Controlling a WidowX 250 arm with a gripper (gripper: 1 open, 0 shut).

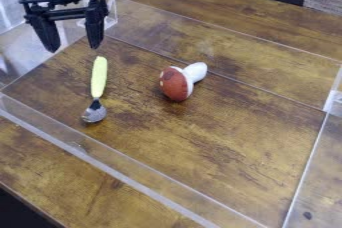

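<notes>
The black gripper (pixel 72 38) hangs at the upper left, its two fingers spread apart with nothing seen between them. Below and right of it a spoon with a pale yellow handle (pixel 98 77) and a metal head lies on the wooden table. Near the middle lies a toy mushroom (pixel 178 84) with a red cap and a white stem, on its side.
Clear plastic walls bound the work area on the wooden table (pixel 227 147), at left, front and right. The table is bare to the right of the mushroom and in front of it.
</notes>
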